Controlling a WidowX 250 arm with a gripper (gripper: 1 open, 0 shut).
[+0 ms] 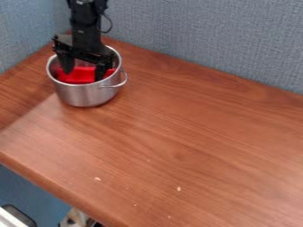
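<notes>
A steel pot (88, 94) with side handles stands at the back left of the wooden table, with a red object (76, 75) inside it. My black gripper (84, 64) reaches down into the pot from above, its fingers over the red object. Whether they are apart or closed on it is hard to tell.
The table (190, 146) is clear to the right and in front of the pot. Grey padded walls (213, 44) rise behind and at the left. Small pale objects lie below the table's edge at the lower left.
</notes>
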